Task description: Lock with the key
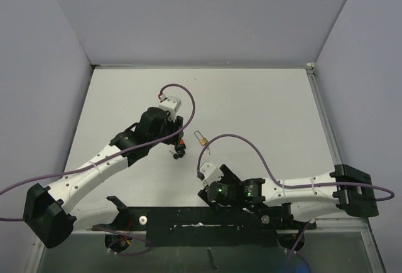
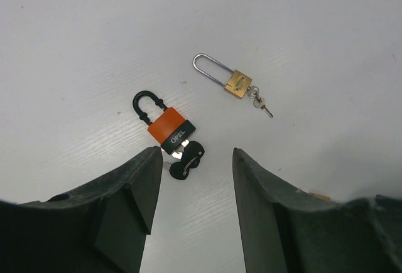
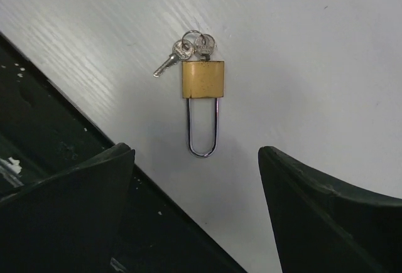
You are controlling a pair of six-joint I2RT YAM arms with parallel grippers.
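Observation:
My left gripper hangs above an orange OPEL padlock (image 2: pixel 167 123) with a black shackle and black-headed keys (image 2: pixel 192 153); its fingers stand apart with nothing between them. Beyond them lies a small brass padlock (image 2: pixel 237 85) with a long shackle and keys (image 2: pixel 260 104). My right gripper is open above another long-shackle brass padlock (image 3: pixel 203 80), whose ring of silver keys (image 3: pixel 168 63) lies at its body, one key apparently in the keyhole. In the top view this padlock is hidden under the right arm.
The white table (image 1: pixel 264 103) is clear at the back and right, with grey walls around it. A dark strip (image 1: pixel 163 226) runs along the front edge, showing beside the right gripper's padlock in its wrist view.

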